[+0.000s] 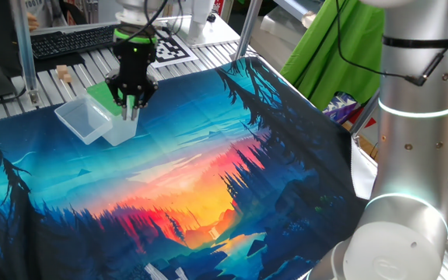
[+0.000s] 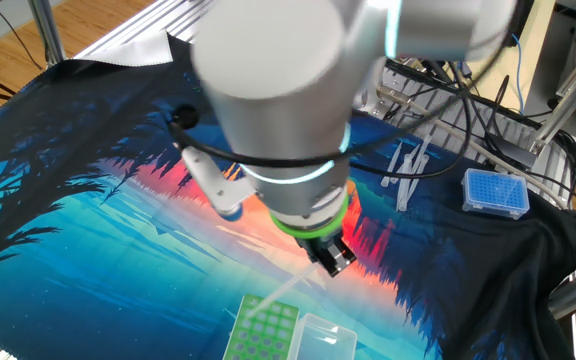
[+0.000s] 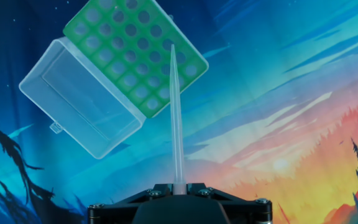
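A long translucent pipette tip points away from my gripper, which is shut on its wide end. In exterior view 2 the same tip slants down toward the green-topped rack. That tip rack, an open box with rows of round holes in a green plate, lies on the printed cloth, its clear lid folded out beside it. From the wrist, the tip's narrow point overlaps the rack's edge holes; whether it touches them cannot be told. In exterior view 1 the gripper hangs in front of the rack.
A blue rack box sits at the far side of the cloth, with several clear pieces lying nearer the arm. A keyboard and a small wooden block are behind the cloth. The cloth's middle is free.
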